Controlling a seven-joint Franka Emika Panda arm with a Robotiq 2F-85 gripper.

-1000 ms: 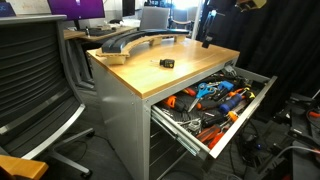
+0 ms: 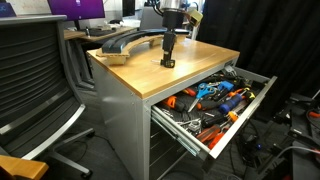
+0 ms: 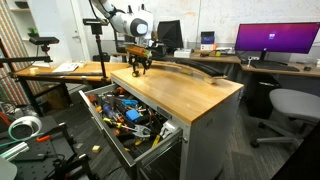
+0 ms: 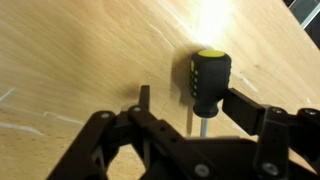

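Observation:
A short tool like a screwdriver [image 4: 210, 75], with a black handle marked by yellow dots and a metal shaft, lies on the wooden top [image 4: 70, 60]. My gripper is around its handle from above. The fingers are part open: the right finger touches or nearly touches the handle, while bare wood shows between it and the left finger. In exterior view 1 the gripper [image 2: 168, 62] is low over the cabinet top, largely covering the tool. Exterior view 2 shows the gripper [image 3: 136, 70] small, near the top's far edge.
An open drawer [image 2: 240, 122] full of hand tools projects from the cabinet below the worktop. A long curved black piece [image 2: 125, 42] on cardboard, propped on small blocks, lies along the top's back edge. The middle of the worktop [image 3: 180, 88] is clear. An office chair [image 2: 40, 90] stands beside the cabinet.
The gripper has come left and down from above the worktop's far right to the black-handled tool. The tool was plainly visible on the wood before and is now mostly covered in exterior view 1.

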